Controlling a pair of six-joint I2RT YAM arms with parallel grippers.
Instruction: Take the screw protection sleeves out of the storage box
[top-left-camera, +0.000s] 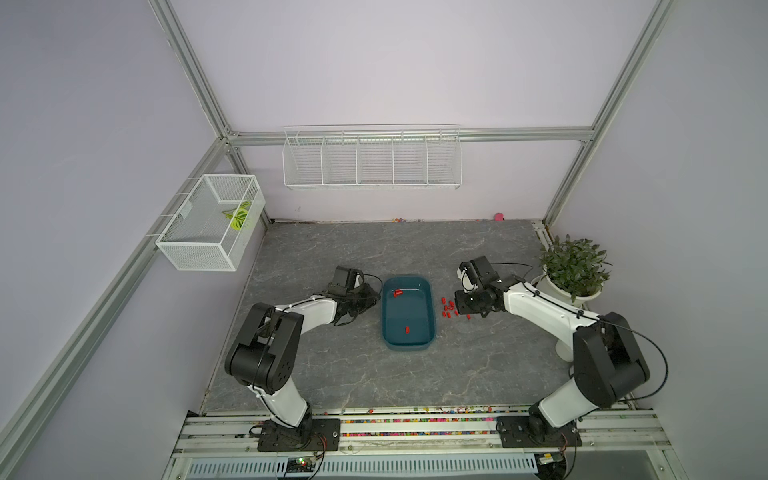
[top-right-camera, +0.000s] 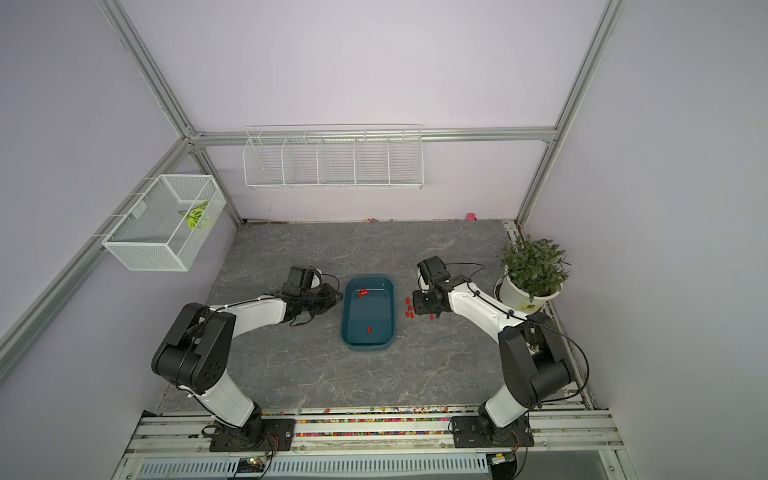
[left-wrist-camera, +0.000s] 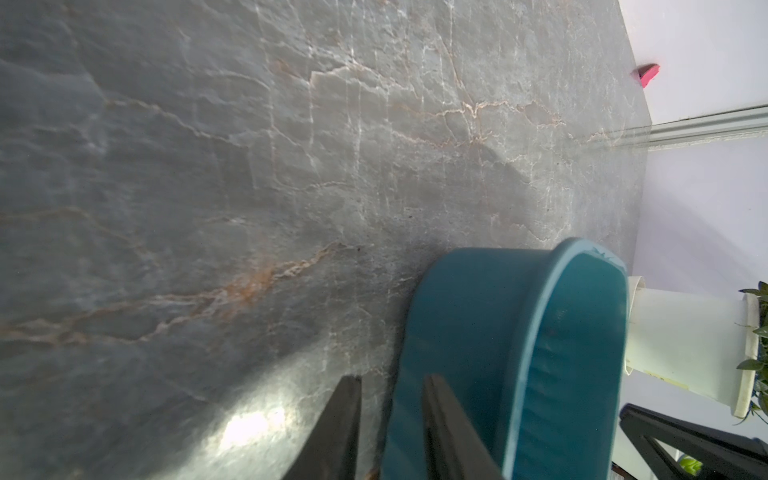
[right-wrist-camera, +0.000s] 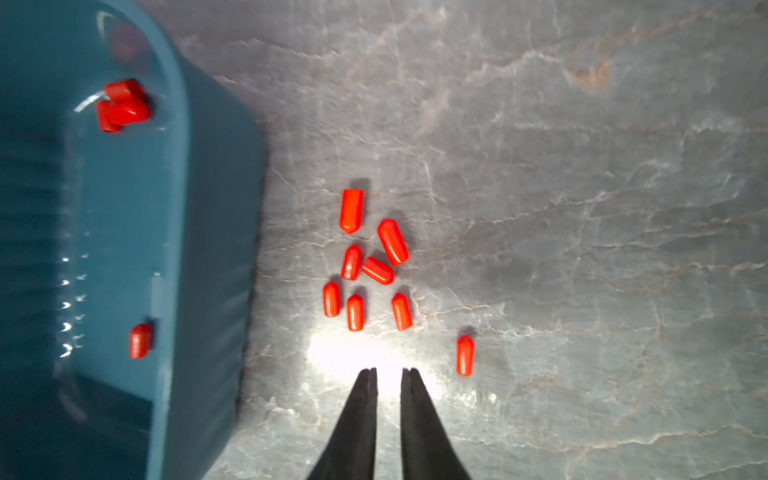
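Observation:
The storage box (top-left-camera: 408, 347) is a deep teal tray in the middle of the table. Inside it, a small cluster of red sleeves (right-wrist-camera: 128, 112) lies toward the far end, and one single red sleeve (right-wrist-camera: 140, 341) lies nearer the front. Several more red sleeves (right-wrist-camera: 352, 262) are scattered on the table just right of the box. Over the table, to the right of these, my right gripper is part open with nothing between its fingers. My left gripper stays close outside the box's left wall, its fingers slightly apart and empty.
A potted plant (top-left-camera: 574, 268) stands at the right edge of the table. White wire baskets hang on the back wall (top-left-camera: 372, 160) and the left wall (top-left-camera: 209, 224). Behind and in front of the box the table is bare.

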